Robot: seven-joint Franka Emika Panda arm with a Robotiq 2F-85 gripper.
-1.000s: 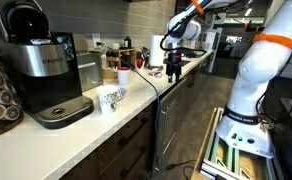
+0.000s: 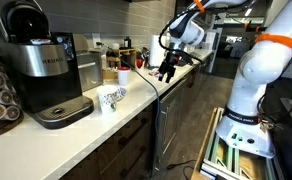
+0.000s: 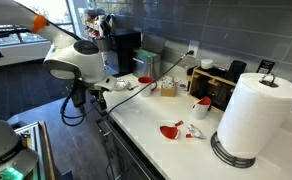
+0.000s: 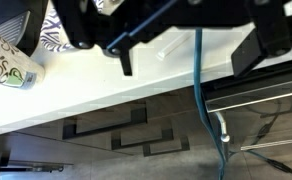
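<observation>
My gripper is open over the counter's front edge, with dark fingers point(image 4: 124, 58) spread wide in the wrist view. A blue cable point(image 4: 198, 75) runs between them in that view; whether it touches either finger I cannot tell. In exterior view 1 the gripper point(image 2: 167, 74) is at the far part of the counter, and in exterior view 2 it is at the left, by the counter edge. A patterned mug point(image 4: 8, 66) appears at the wrist view's left, near a zebra-striped item point(image 4: 56, 34).
A coffee machine point(image 2: 56, 82) and a white mug point(image 2: 109, 98) stand on the counter. Exterior view 2 shows a red object point(image 3: 170, 131), a red-and-white container point(image 3: 200, 109) and a paper towel roll point(image 3: 251, 115). Drawers point(image 4: 106, 122) lie below the counter edge.
In exterior view 1 the arm's white wrist section has swung and grown larger, and the gripper has shifted slightly left. The counter objects look unmoved.
</observation>
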